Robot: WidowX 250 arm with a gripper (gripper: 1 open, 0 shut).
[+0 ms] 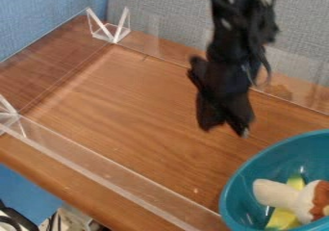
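My gripper (221,119) hangs over the right part of the wooden tabletop, above and to the upper left of a teal bowl (240,185). It is motion-blurred; it looks shut, and I see nothing held in it. The bowl, at the lower right, holds a white and brown soft-looking object (287,198) and a yellow item (280,218).
Clear low walls (115,172) edge the table, with white corner brackets (108,25) at the back left and near left. The middle and left of the wooden surface (103,100) are bare. A grey wall stands behind.
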